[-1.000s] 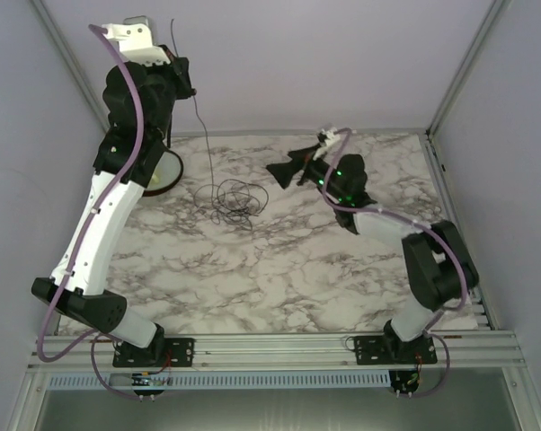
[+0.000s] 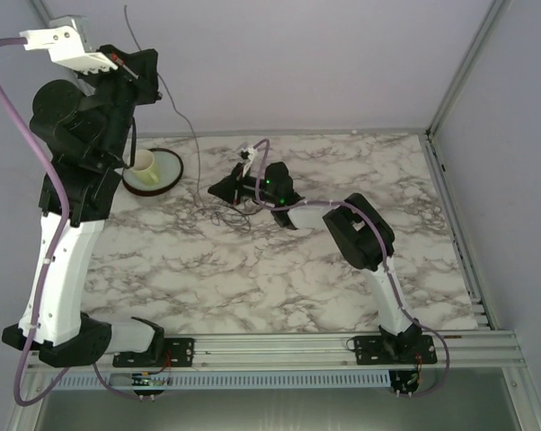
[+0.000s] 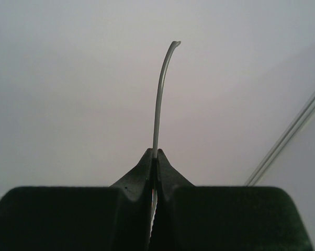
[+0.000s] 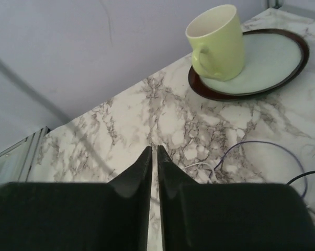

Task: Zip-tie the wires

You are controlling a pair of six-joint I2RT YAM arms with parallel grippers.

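A thin grey wire (image 3: pixel 159 99) stands up from between the shut fingertips of my left gripper, its free end bent over at the top. In the top view my left gripper (image 2: pixel 157 77) is raised high at the upper left, and the wire (image 2: pixel 182 117) slants down from it to a loose tangle of wire (image 2: pixel 237 215) on the table. Low at this tangle sits my right gripper (image 2: pixel 213 191), partly covering it. In the right wrist view my right gripper is shut, with nothing seen between its fingertips; loose wire loops (image 4: pixel 262 142) lie beyond. I see no zip tie.
A pale yellow-green mug (image 4: pixel 219 44) stands on a dark-rimmed plate (image 4: pixel 272 57) at the table's back left, partly behind the left arm in the top view. The marble table (image 2: pixel 199 287) is bare in front and at the right.
My right gripper has moved left to the wire tangle, its fingers now shut. My left gripper has shifted left, still up high with the wire, which leans more now.
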